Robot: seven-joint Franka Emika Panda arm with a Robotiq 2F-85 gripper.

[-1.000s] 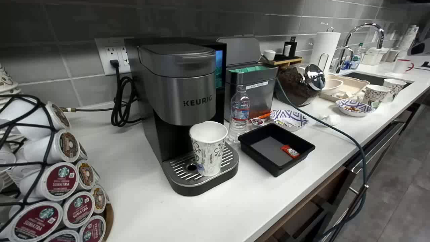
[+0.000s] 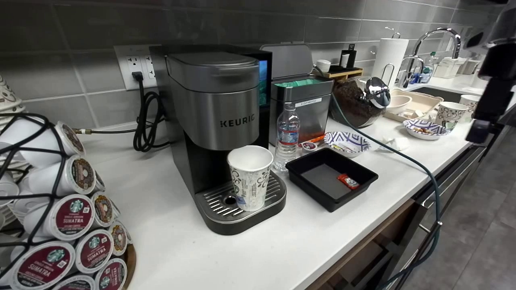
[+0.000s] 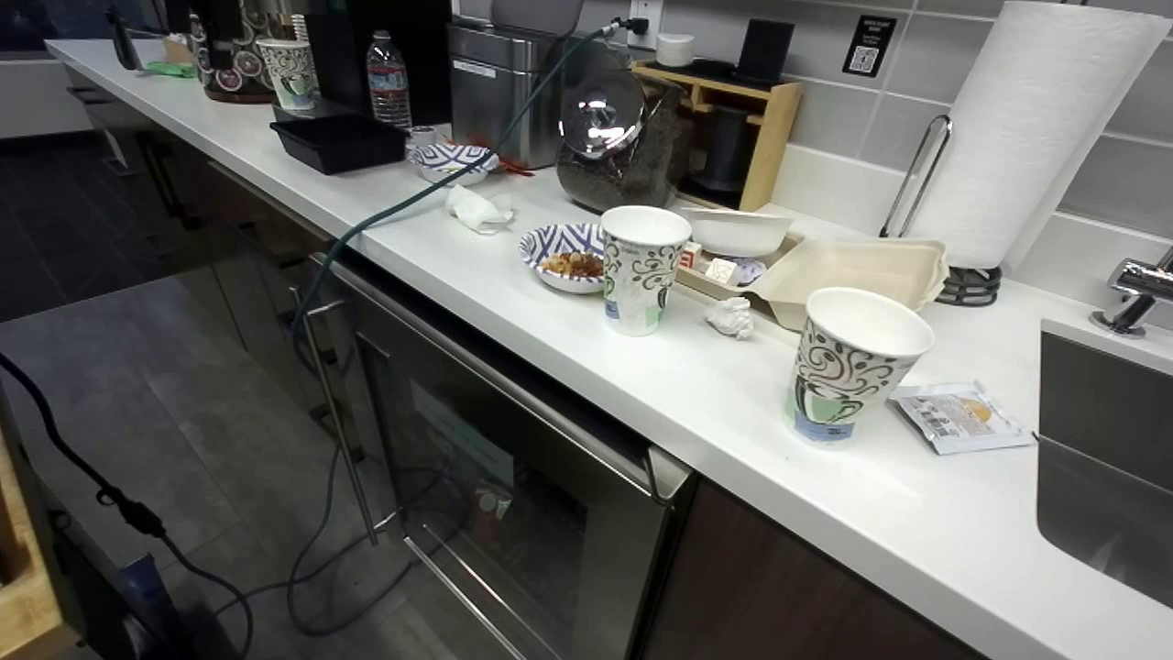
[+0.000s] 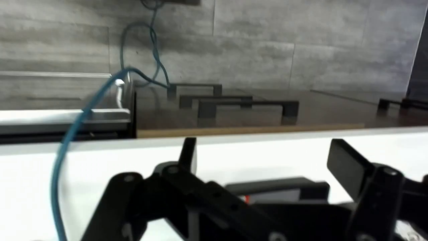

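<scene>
My gripper is open, its two fingers wide apart with nothing held between them. Beyond the fingers in the wrist view, lower down, part of the black tray [image 4: 275, 185] shows; the gripper's own parts cover the rest. In exterior view 1 the dark gripper hangs at the right edge, in front of the counter's far end. The black tray [image 2: 309, 179] sits right of the coffee maker [image 2: 215, 116] with a small red packet [image 2: 348, 181] inside. A patterned paper cup [image 2: 250, 181] stands upright on the drip grille.
A water bottle [image 2: 287, 137] stands behind the tray. A green cable [image 2: 406, 157] crosses the counter and hangs over its front edge. Two more paper cups, the nearer one [image 3: 852, 368] by the sink, stand farther along. Coffee pods [image 2: 75, 215] fill a rack at left.
My gripper has come into exterior view 1 at the right edge, now blocking part of the far counter and sink. The cup, tray and packet have not moved.
</scene>
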